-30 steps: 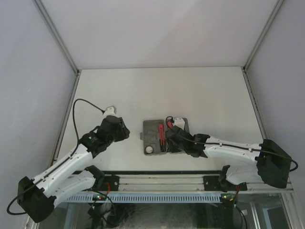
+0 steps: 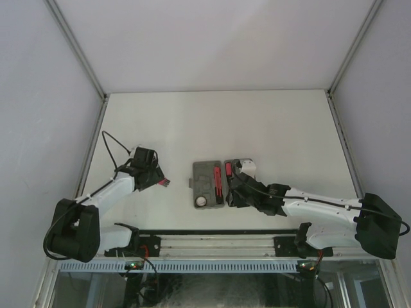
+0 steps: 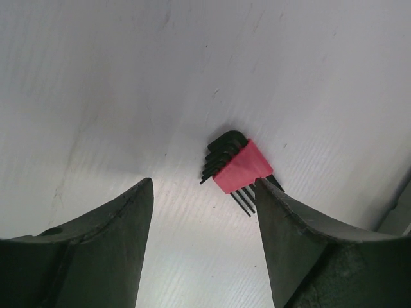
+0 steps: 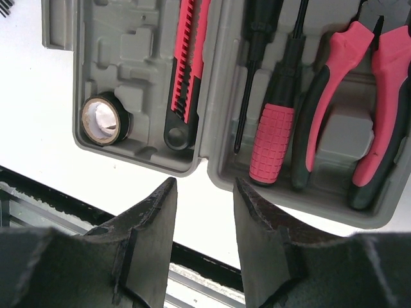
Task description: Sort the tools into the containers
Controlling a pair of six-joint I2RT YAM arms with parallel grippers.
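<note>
A red hex key set (image 3: 243, 169) lies on the white table, just ahead of the open, empty fingers of my left gripper. My right gripper hangs at the case's front edge, part open and empty. The grey tool case (image 2: 207, 176) holds a tape roll (image 4: 101, 122) and red cutter (image 4: 184, 96) in its left half, and a red-handled screwdriver (image 4: 272, 141), a black screwdriver (image 4: 254, 45) and one pair of pliers in its right half.
The table (image 2: 212, 122) is clear behind the case and to its right. Side walls and the front rail (image 2: 199, 263) bound the area.
My left gripper has moved left, uncovering the hex key set in the top view. The right arm has shifted slightly right since a second ago.
</note>
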